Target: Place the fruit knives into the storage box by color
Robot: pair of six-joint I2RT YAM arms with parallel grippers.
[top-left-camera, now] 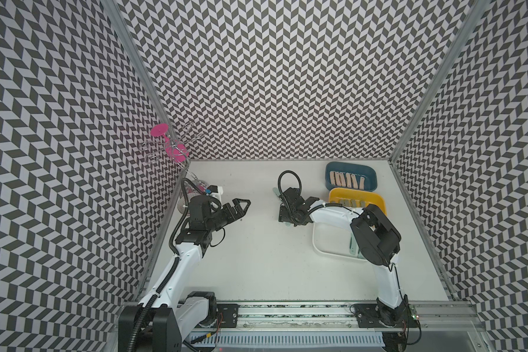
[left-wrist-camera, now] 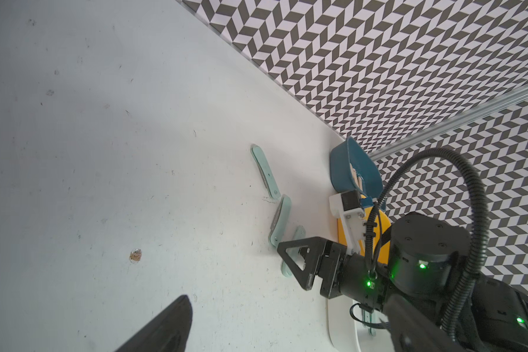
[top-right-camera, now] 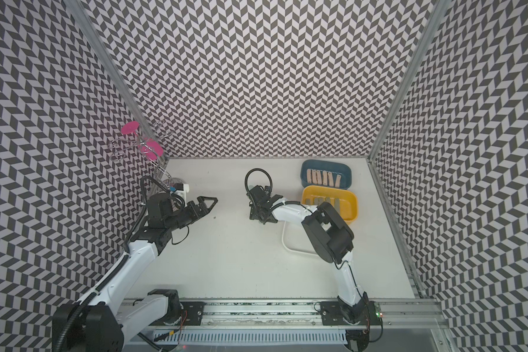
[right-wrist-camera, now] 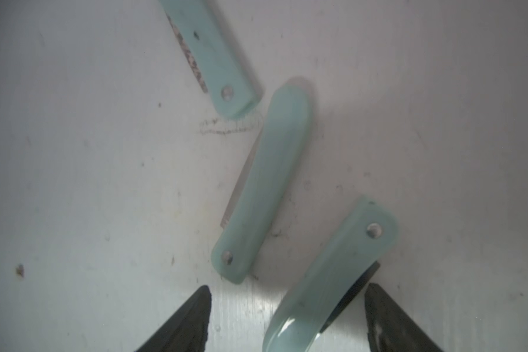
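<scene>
Three mint fruit knives lie on the table: an upper one (right-wrist-camera: 211, 64), a middle one (right-wrist-camera: 264, 176) and a lower one (right-wrist-camera: 316, 281). My right gripper stands open over the lower knife, one finger each side. My left gripper is open and empty at the table's left. The blue box (top-left-camera: 369, 174) holds several pink knives (top-left-camera: 346, 180). The yellow box (top-left-camera: 375, 196) holds grey-green knives (top-right-camera: 325, 201). The white box (top-left-camera: 322, 247), partly under my right arm, holds mint knives (top-left-camera: 353, 246).
A rack with pink discs (top-left-camera: 176, 151) stands at the back left beside my left arm. The table's middle front and back centre are clear. The three boxes fill the right side.
</scene>
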